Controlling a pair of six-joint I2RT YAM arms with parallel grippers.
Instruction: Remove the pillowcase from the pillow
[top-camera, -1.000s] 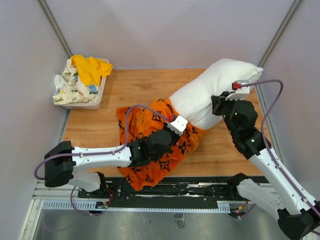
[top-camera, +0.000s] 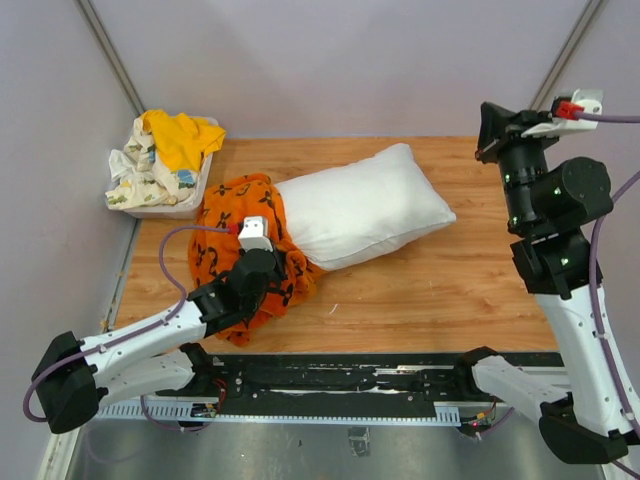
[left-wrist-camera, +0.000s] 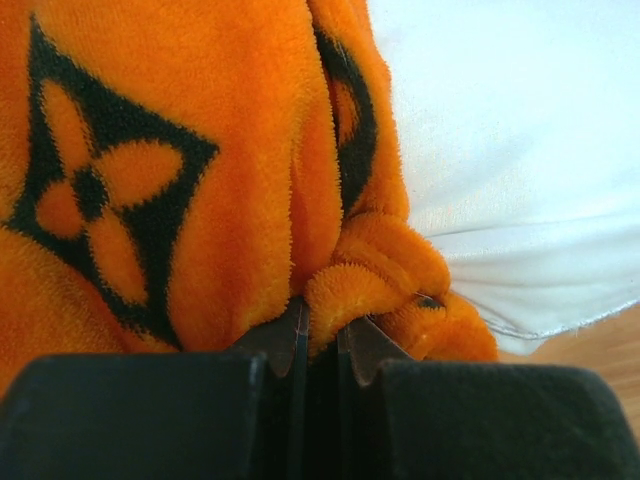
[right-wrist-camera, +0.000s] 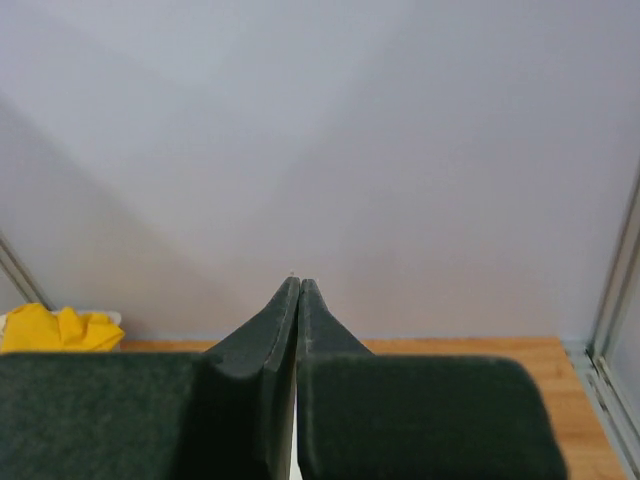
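An orange plush pillowcase (top-camera: 225, 200) with black flower motifs lies bunched on the left of the table, around the near end of the white pillow (top-camera: 360, 205), which lies mostly bare. My left gripper (top-camera: 270, 255) is shut on a fold of the pillowcase; in the left wrist view the fingertips (left-wrist-camera: 298, 330) sink into orange fabric beside the white pillow (left-wrist-camera: 500, 150). My right gripper (top-camera: 485, 150) is raised to the right of the pillow, shut with nothing between its fingers, pointing at the back wall in the right wrist view.
A white basket (top-camera: 165, 209) of cloths, topped by a yellow one (top-camera: 180, 140), stands at the back left. Bare wooden table (top-camera: 440, 300) shows at the front right. Walls enclose the table at the back and sides.
My left gripper has pulled the pillowcase leftward, and the pillow has shifted left and down with it. My right gripper has moved up and right, away from the pillow.
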